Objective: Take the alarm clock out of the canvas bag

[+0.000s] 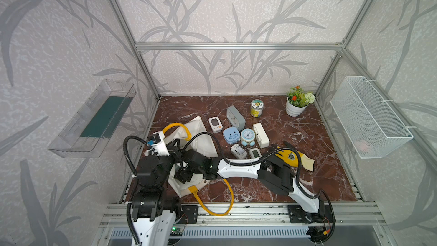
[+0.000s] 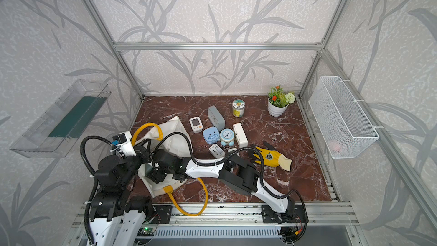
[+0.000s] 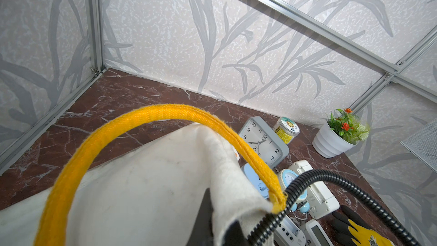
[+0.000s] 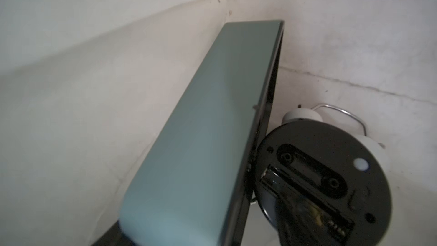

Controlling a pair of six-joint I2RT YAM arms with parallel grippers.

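Observation:
The white canvas bag [image 1: 204, 142] with yellow handles lies at the table's left, its mouth toward my arms. In the left wrist view, my left gripper is shut on a fold of the bag's rim. My right gripper is inside the bag, part open. Its fingers straddle a teal, box-shaped alarm clock [image 4: 195, 123]; the right finger [image 4: 291, 218] stands apart from the clock's dark side. Left of the clock, only a dark fingertip shows at the lower edge. That right finger overlaps the back of a round black twin-bell clock [image 4: 318, 155], its battery slot exposed.
Right of the bag stand a grey square clock [image 1: 235, 117], a blue clock [image 1: 231, 134], a round light-blue clock [image 1: 247, 137] and a white box-like clock [image 1: 260, 135]. Farther right lie a yellow glove [image 2: 269, 157] and a flowerpot [image 1: 295, 108]. The back right table is clear except for the flowerpot.

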